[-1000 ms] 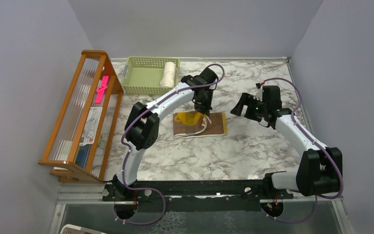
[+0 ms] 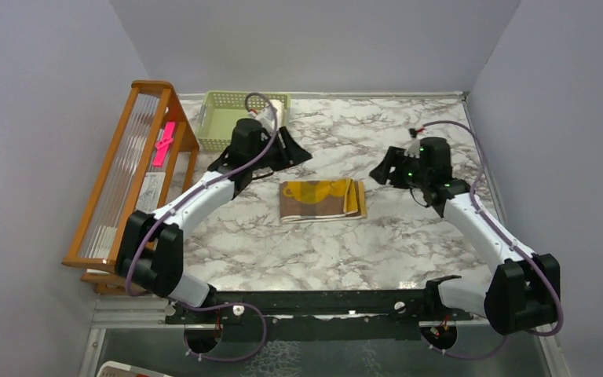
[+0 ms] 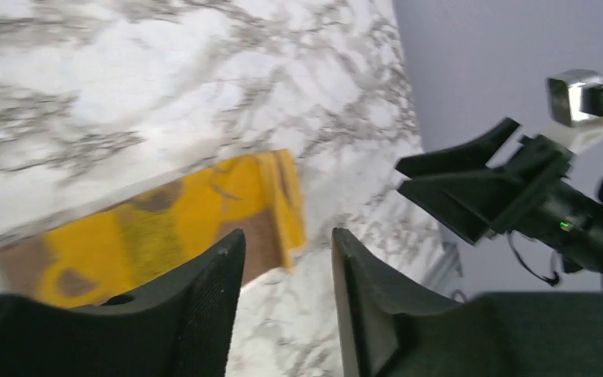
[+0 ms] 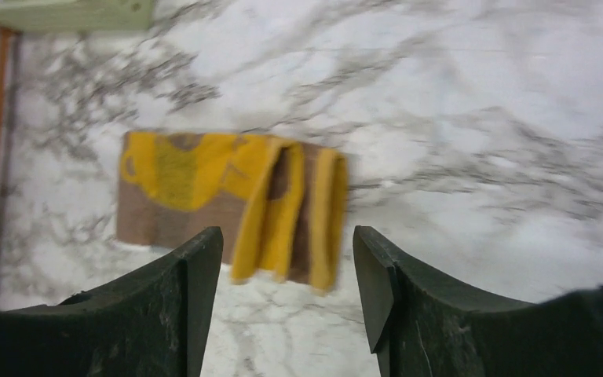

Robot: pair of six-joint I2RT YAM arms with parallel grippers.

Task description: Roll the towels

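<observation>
A brown and yellow towel lies folded flat at the middle of the marble table, its right end showing layered folds. The right wrist view shows those folds on the towel as separate yellow-edged bands. My left gripper hangs above and behind the towel's left part, apart from it; in its own wrist view the fingers stand apart with nothing between them. To the right of the towel, my right gripper is also parted and empty, its fingers clear of the cloth.
A green basket stands at the back left, with a white rolled towel partly hidden by my left arm. A wooden rack borders the left side. The table's front and back right are bare.
My left gripper has left the towel, moving left and back. The towel's right part now lies in a neat fold where the cloth was gathered. The right arm has shifted slightly.
</observation>
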